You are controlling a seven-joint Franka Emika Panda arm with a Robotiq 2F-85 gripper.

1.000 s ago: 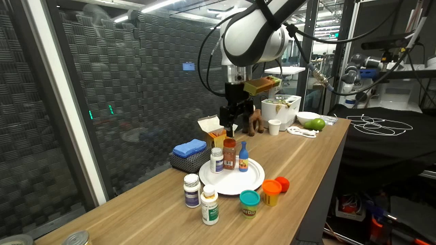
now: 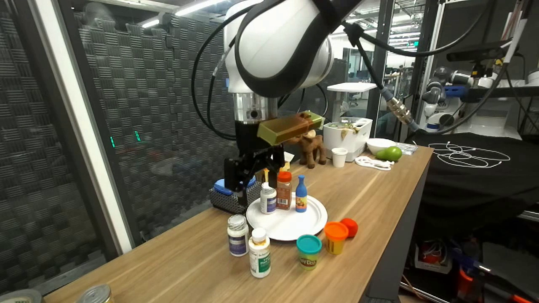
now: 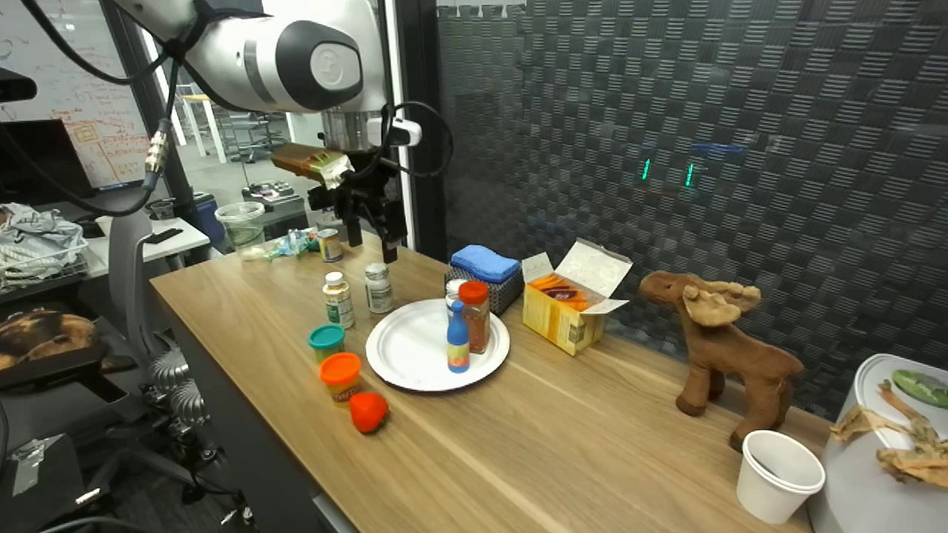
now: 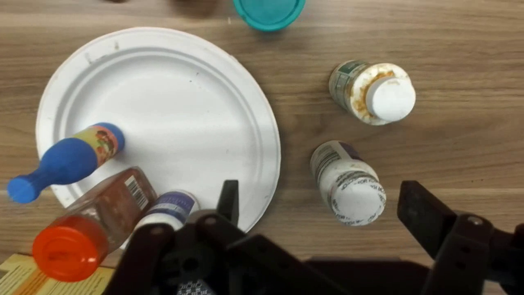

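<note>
My gripper hangs above the table with its fingers wide apart and nothing held. Seen from the wrist, a white bottle with a purple label and foil-ringed top (image 4: 351, 189) stands on the wood between the two fingers, below them. A second white bottle, with a green label (image 4: 368, 93), stands beside it. The white plate (image 4: 196, 88) carries a blue bottle (image 4: 73, 157), a red-capped spice jar (image 4: 93, 226) and another purple-labelled white bottle (image 4: 172, 209), which a finger partly covers in the wrist view.
A teal-lidded tub (image 2: 308, 250), an orange-lidded tub (image 2: 335, 236) and a red object (image 3: 368, 411) line the front side. Behind the plate are a dark basket with a blue cloth (image 3: 484, 263) and an open yellow box (image 3: 569, 302). Bare wood lies left of the plush moose's (image 3: 729, 346) front.
In exterior view 1 the arm has moved left and nearer the camera, from beyond the spice jar to near the two bottles off the plate. The tabletop objects stayed put.
</note>
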